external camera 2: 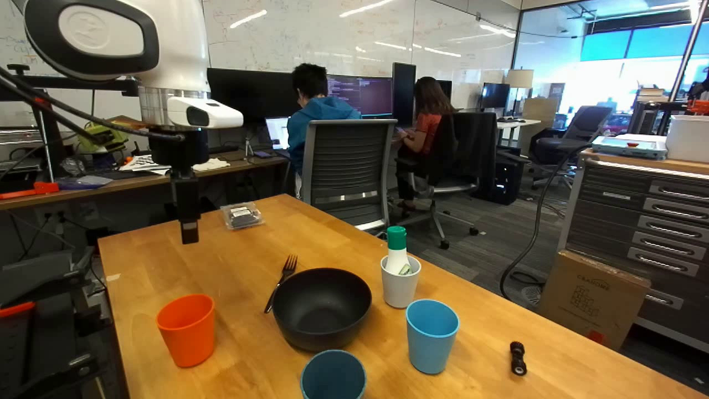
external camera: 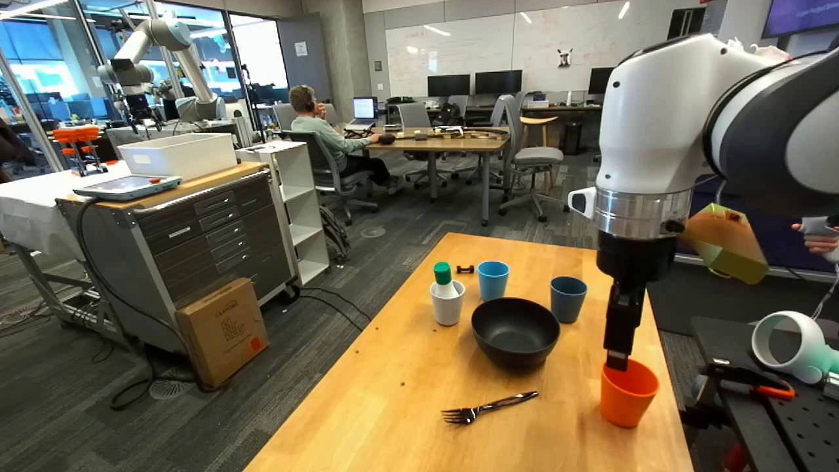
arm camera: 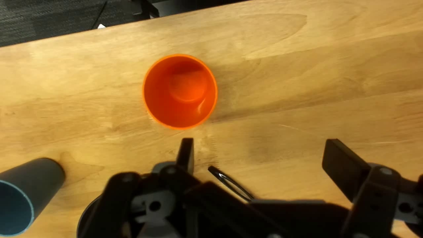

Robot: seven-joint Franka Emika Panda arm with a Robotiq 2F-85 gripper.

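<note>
My gripper stands open above the table, its two fingers wide apart and nothing between them. An orange cup [arm camera: 180, 91], upright and empty, lies just beyond the left finger in the wrist view. A black fork [external camera: 491, 406] rests on the wood; only its handle end [arm camera: 230, 183] shows between and below the fingertips in the wrist view. The black bowl [external camera: 516, 332] sits near the fork and looks empty. In exterior view 2 the gripper [external camera 2: 190, 231] hangs clear of the table, behind the orange cup [external camera 2: 187, 330].
A dark blue cup [external camera: 567, 299], a light blue cup [external camera: 493, 280] and a white cup [external camera: 448, 305] holding a green-capped bottle [external camera: 442, 275] stand around the bowl. A small black dumbbell-shaped object [external camera 2: 518, 359] lies near the edge. A clear packet [external camera 2: 242, 215] is at another edge.
</note>
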